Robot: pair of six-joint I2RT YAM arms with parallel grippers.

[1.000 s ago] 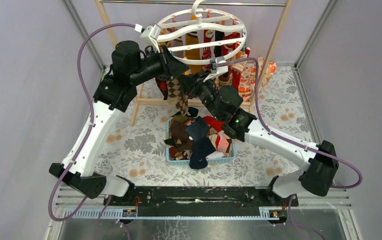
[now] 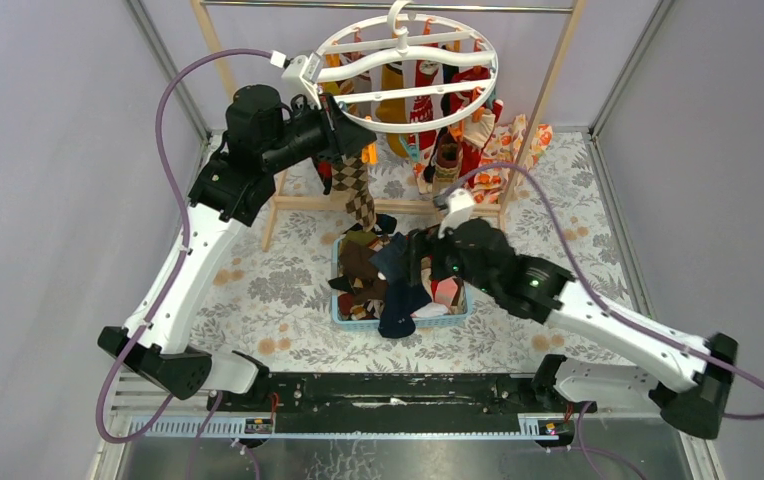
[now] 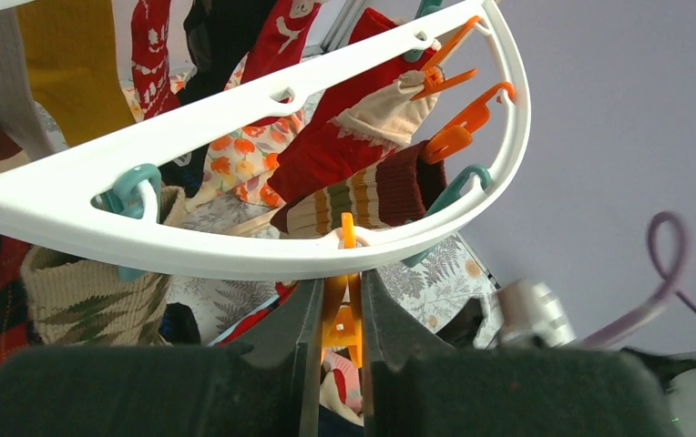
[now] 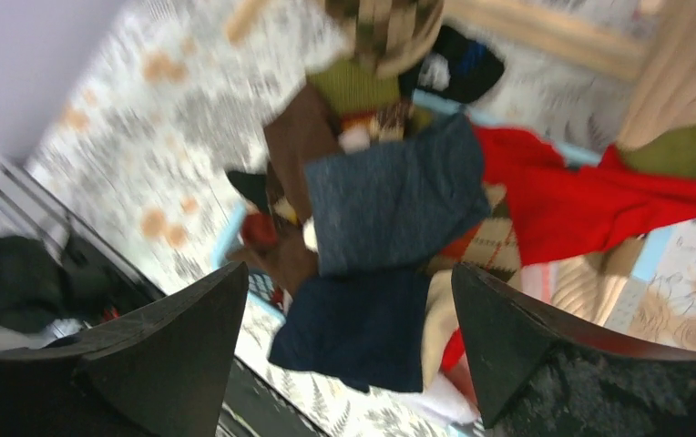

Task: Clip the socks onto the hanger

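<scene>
The round white hanger (image 2: 408, 125) hangs from the rack, with several socks clipped around it. My left gripper is at its near rim, shut on an orange clip (image 3: 342, 330) that hangs there. No sock shows in that clip, though the fingers (image 3: 297, 350) cover part of it. To the left of the clip hangs a beige patterned sock (image 3: 98, 305) by a teal clip (image 3: 135, 191). Lower down, my right gripper stands open above the pile, its fingers (image 4: 171, 341) wide apart. Beneath it lie a slate-blue sock (image 4: 394, 196) and a navy sock (image 4: 358, 323).
The light-blue basket (image 2: 448, 321) stands on the floral floor under the hanger, full of mixed socks. A red sock (image 4: 545, 191) spreads across its right side. Wooden rack legs (image 2: 533, 120) flank the hanger. Open floor (image 2: 558, 290) lies right of the basket.
My right arm has drawn away from the hanger rim and come down over the basket. The left arm stays at the rim, and the hanger has shifted slightly right.
</scene>
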